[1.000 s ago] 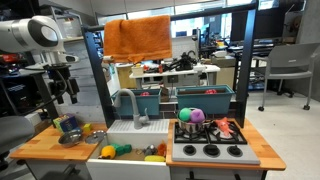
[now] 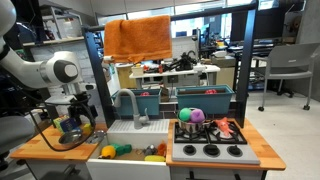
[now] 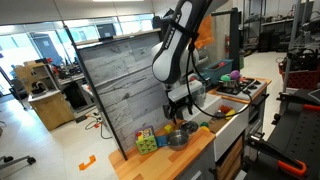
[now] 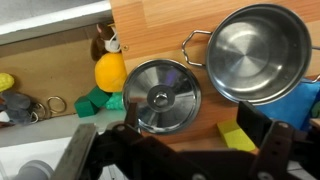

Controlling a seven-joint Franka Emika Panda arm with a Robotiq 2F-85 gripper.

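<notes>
My gripper points down over the left end of the counter, its dark fingers spread apart with nothing between them. Just ahead of the fingers in the wrist view lies a round metal lid (image 4: 163, 78) with a dark centre knob. A steel pot (image 4: 258, 52) with loop handles stands beside it, empty inside. In exterior view 1 the gripper (image 2: 80, 108) hangs low near the pot, partly blending with the dark things there. Exterior view 2 has the gripper (image 3: 182, 108) above the pot (image 3: 178, 139).
An orange ball (image 4: 110, 72) and green blocks (image 4: 97, 101) lie near the lid. Yellow (image 4: 235, 137) and blue (image 4: 295, 105) items sit close to the pot. A white sink (image 2: 130, 168) holds several toys; to its right is a stove (image 2: 212, 150). A faucet (image 2: 132, 100) rises behind the sink.
The arm has come down from high up at the left toward the counter and the pot, shifting slightly right. The pot and the other objects look unmoved.
</notes>
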